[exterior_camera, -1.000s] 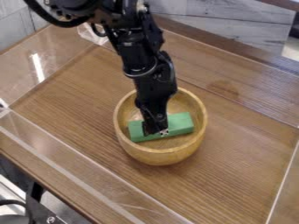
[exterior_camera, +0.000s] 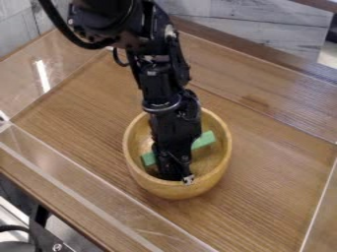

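A round yellow bowl stands on the wooden table, with a green block inside it, mostly hidden. My black gripper reaches down into the bowl over the block; its fingertips are low inside, and whether they are open or shut on anything is hidden.
The wooden table is clear to the left and right of the bowl. A pale wall lies at the back, and the table's edge runs along the lower left.
The gripper has moved down deeper into the bowl and now covers more of the green block.
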